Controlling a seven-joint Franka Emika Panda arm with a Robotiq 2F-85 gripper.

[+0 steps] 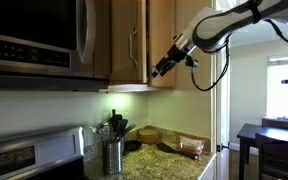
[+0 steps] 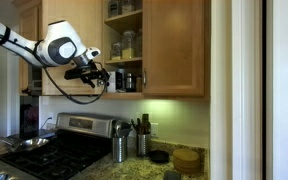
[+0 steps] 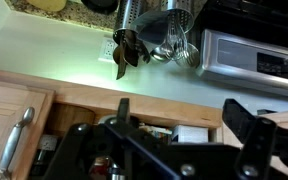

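Observation:
My gripper stands open, its two dark fingers wide apart with nothing held between them. In exterior view 2 the gripper is in front of an uncovered part of the wooden upper cabinet, where shelves hold jars. Exterior view 1 has the gripper by the lower edge of the cabinets, to the right of a door with a metal handle. In the wrist view, containers show inside the cabinet beyond the fingers, and a door handle is at the left.
Below are a stove, metal utensil holders, a round wooden box and a dark pan on the counter. A microwave hangs left of the cabinets. The room right of the counter has a dark table.

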